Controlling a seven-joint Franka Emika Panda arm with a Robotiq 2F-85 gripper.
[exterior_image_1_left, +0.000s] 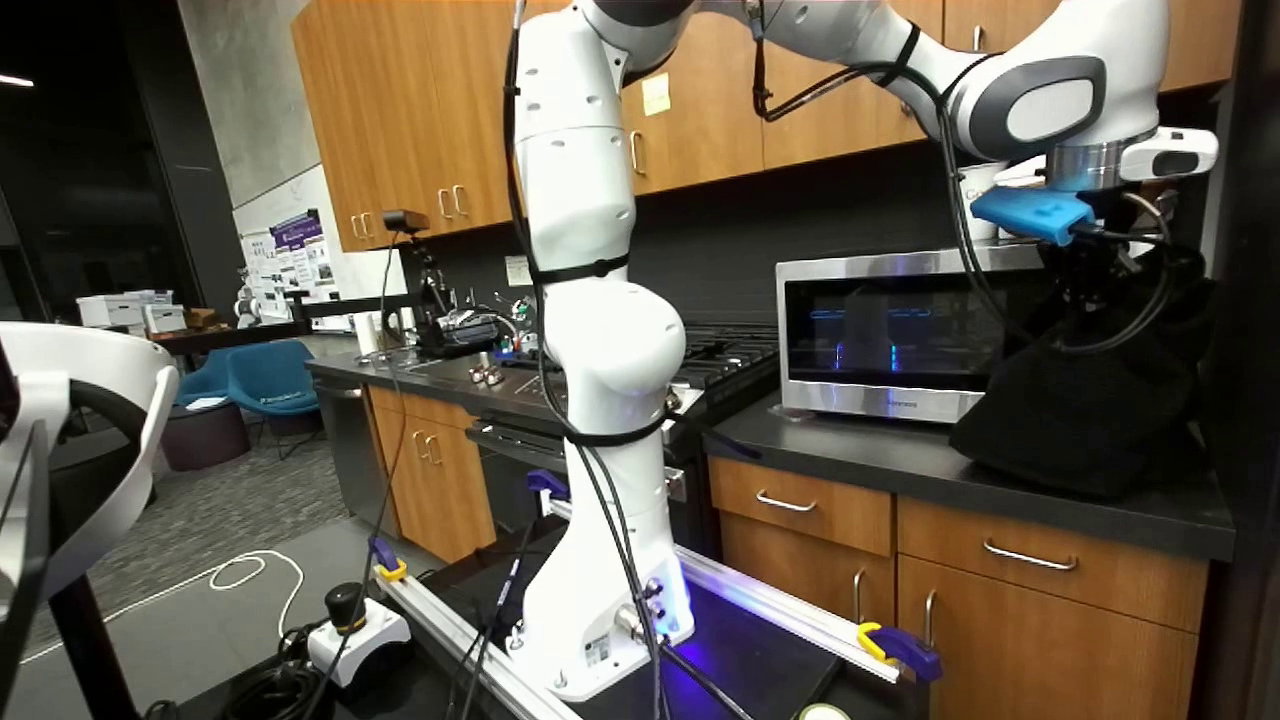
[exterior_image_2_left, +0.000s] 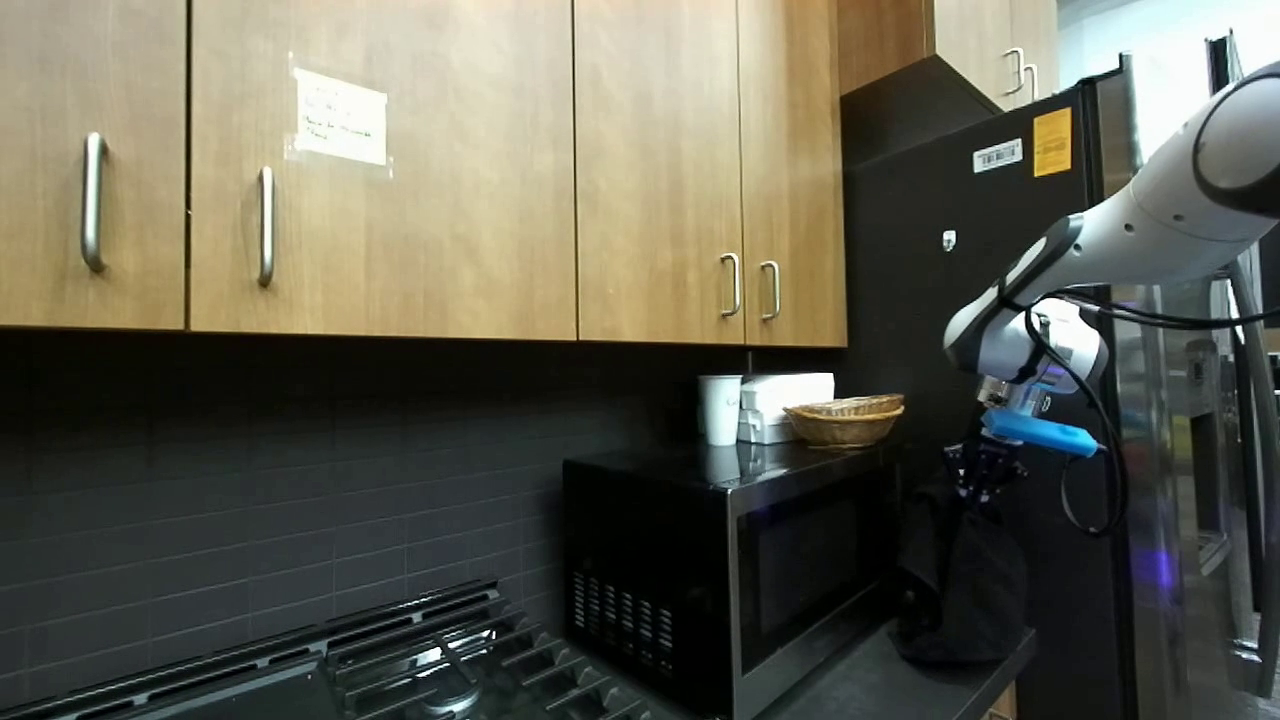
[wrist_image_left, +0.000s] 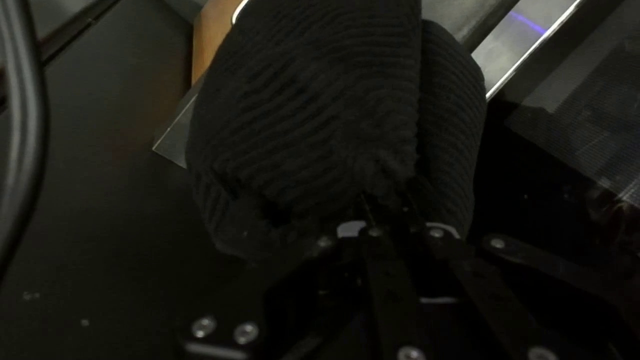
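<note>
A black, ribbed piece of soft fabric, perhaps a bag or garment (wrist_image_left: 312, 108), fills the middle of the wrist view. My gripper is shut on a bunched part of it; the fingertips are partly lost in the dark cloth. In exterior view 1 the black fabric (exterior_image_1_left: 1080, 420) hangs below the gripper (exterior_image_1_left: 1086, 282), in front of the microwave's right side, its lower end at the counter. From the other side, the fabric (exterior_image_2_left: 960, 576) drapes down from the gripper (exterior_image_2_left: 978, 474) by the microwave and the dark fridge.
A steel-fronted microwave (exterior_image_1_left: 894, 330) stands on the dark counter (exterior_image_1_left: 828, 450), close left of the cloth. On its top sit a white cup (exterior_image_2_left: 720, 408) and a wicker basket (exterior_image_2_left: 846, 420). The fridge (exterior_image_2_left: 924, 252) rises beside the arm. Counter left of the microwave's front is clear.
</note>
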